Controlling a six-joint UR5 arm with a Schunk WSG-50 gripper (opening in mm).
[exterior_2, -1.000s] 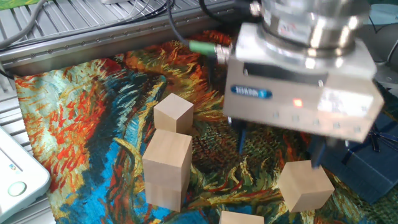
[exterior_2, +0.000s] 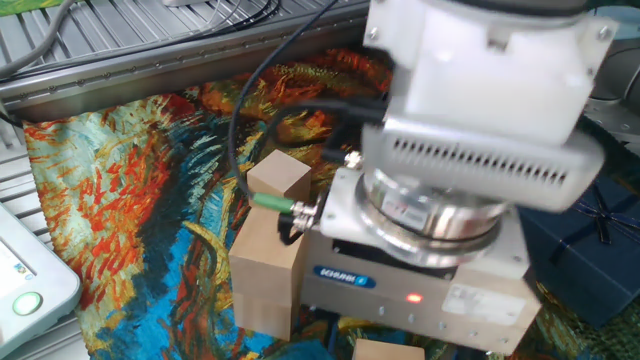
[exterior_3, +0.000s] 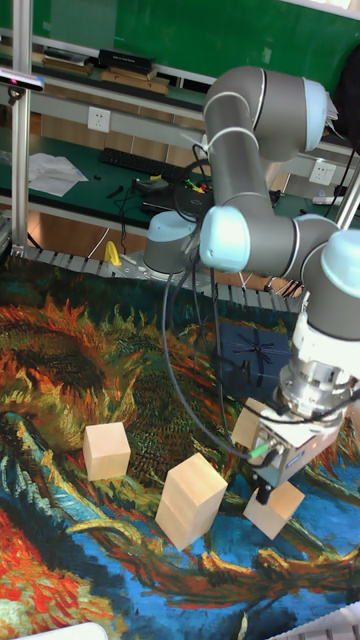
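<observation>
My gripper (exterior_2: 425, 315) hangs low over the cloth. Its wide body fills the lower right of exterior view 2, and its fingers are mostly hidden there. One dark fingertip (exterior_3: 264, 495) shows in exterior view 3, just by a wooden cube (exterior_3: 277, 512); whether it touches cannot be told. Another cube (exterior_3: 245, 429) is partly covered by the gripper body. Two blocks, one on the other, form a stack (exterior_2: 268, 258) left of the gripper. A lone cube (exterior_3: 107, 450) rests left of the stack in exterior view 3. Whether anything lies between the fingers is hidden.
A dark blue box (exterior_3: 253, 357) with a ribbon stands toward the arm's base. A white device (exterior_2: 30, 280) is at the left edge of exterior view 2. Cables loop beside the gripper. The patterned cloth (exterior_2: 110, 190) left of the stack is otherwise clear.
My gripper has lowered and shifted left toward the stack in exterior view 2. The right-hand cube, clear one second ago, is now hidden behind it. The stack has not moved.
</observation>
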